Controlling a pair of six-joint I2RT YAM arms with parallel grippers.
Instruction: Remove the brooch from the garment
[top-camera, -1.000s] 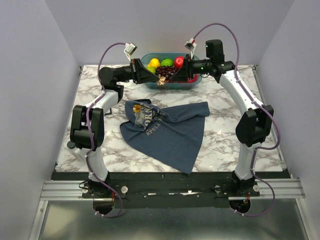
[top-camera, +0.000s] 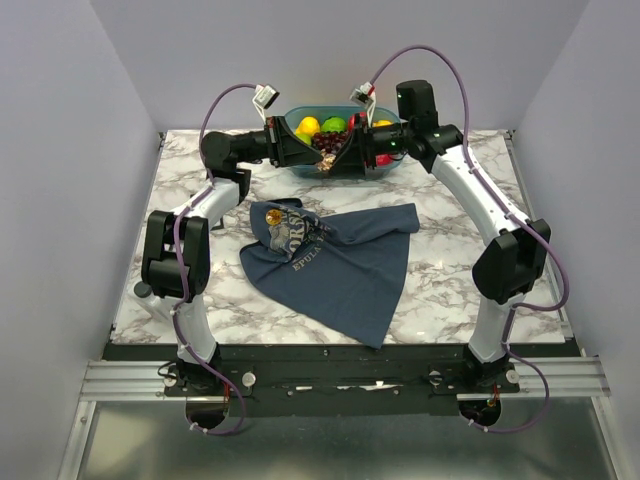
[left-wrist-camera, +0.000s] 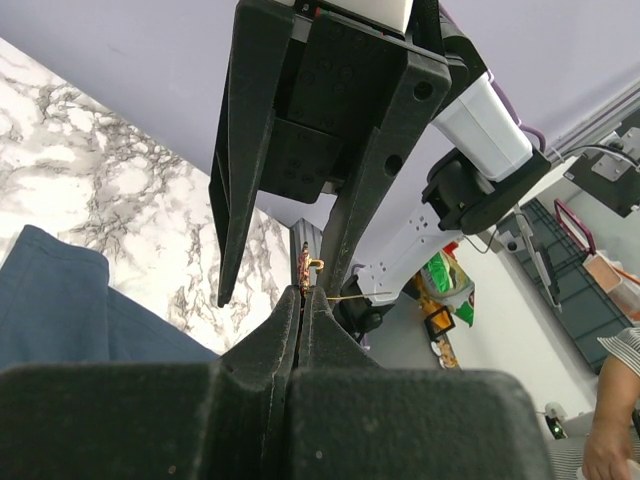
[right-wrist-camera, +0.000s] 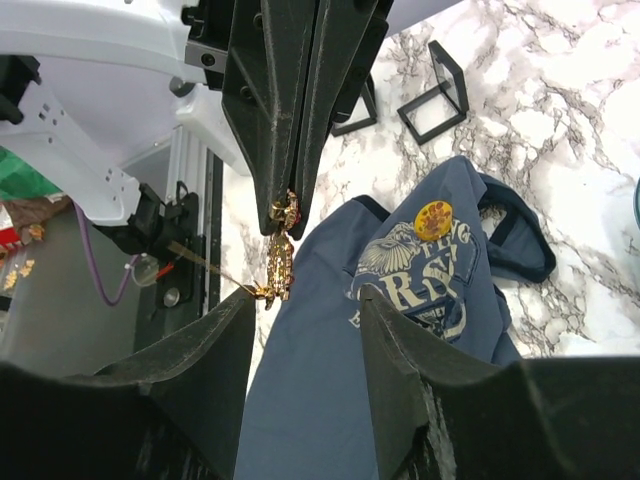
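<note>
A gold brooch (top-camera: 326, 162) is held in the air by my left gripper (top-camera: 316, 157), which is shut on its edge. In the right wrist view, the brooch (right-wrist-camera: 280, 265) hangs from the left fingertips, with its thin pin sticking out sideways. My right gripper is open and faces it; the brooch appears between its two fingers, nearer one of them. Whether it touches that finger I cannot tell. The dark blue garment (top-camera: 345, 285) lies on the marble table below, apart from the brooch, with a round orange badge (right-wrist-camera: 433, 220) on its printed part.
Behind the grippers stands a teal basket (top-camera: 300, 112) of fruit. A small black frame (right-wrist-camera: 435, 105) rests on the table past the garment. Bare marble (top-camera: 460, 270) lies to the garment's right.
My right gripper has come slightly leftward. The left gripper has moved a little to the right, still with the brooch. The garment has stayed put.
</note>
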